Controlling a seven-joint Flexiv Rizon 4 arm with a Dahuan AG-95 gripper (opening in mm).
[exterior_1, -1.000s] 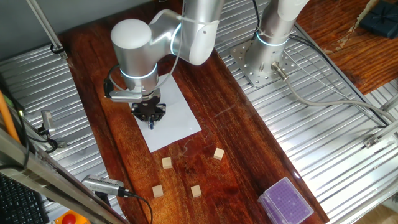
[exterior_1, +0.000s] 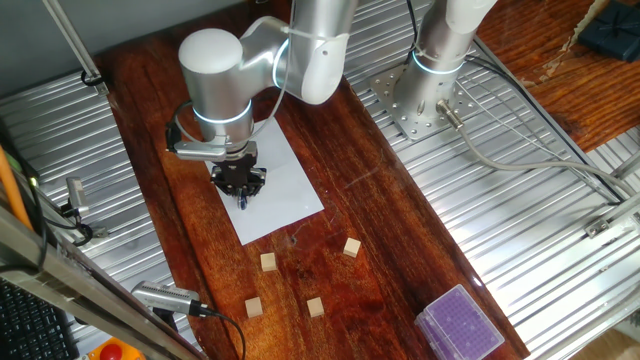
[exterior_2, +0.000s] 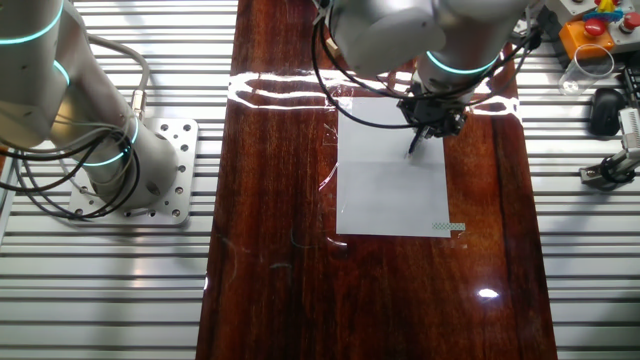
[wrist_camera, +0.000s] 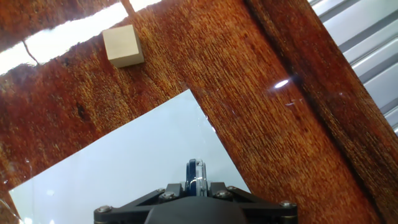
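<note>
A white sheet of paper (exterior_1: 285, 195) lies flat on the dark wooden table. My gripper (exterior_1: 241, 190) is over the paper, towards its left edge in exterior view 1, pointing down. It is shut on a dark blue pen (wrist_camera: 194, 177) with a clear part, seen between the fingers at the bottom of the wrist view. In exterior view 2 the pen (exterior_2: 413, 144) slants down towards the sheet (exterior_2: 390, 190). Whether its tip touches the paper, I cannot tell. No drawn line shows on the visible part of the sheet.
Several pale wooden cubes stand beyond the paper's near edge, one of them a cube (exterior_1: 268, 262) close to it, the same cube (wrist_camera: 123, 45) as in the wrist view. A purple box (exterior_1: 461, 323) sits at the table's near right corner. A small camera (exterior_1: 166, 297) stands at the left edge.
</note>
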